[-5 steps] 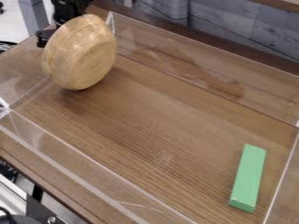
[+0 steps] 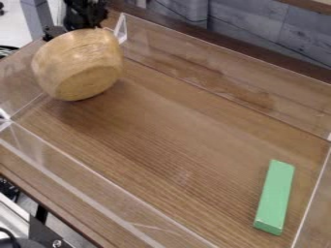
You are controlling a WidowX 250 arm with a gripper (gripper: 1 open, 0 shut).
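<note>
A round wooden bowl lies tilted at the upper left of the wooden table, its pale outside facing the camera. Behind it, at the top left edge of the view, is my black gripper, mostly hidden by the bowl and cut off by the frame. I cannot see whether its fingers are open or on the bowl's rim.
A green block lies at the right front of the table. A wooden wall or ledge runs along the back. The middle of the table is clear. Some cables show off the table's left edge.
The bowl has shifted a little to the left and its tilt has changed. The gripper behind it has moved slightly. The green block has stayed in place.
</note>
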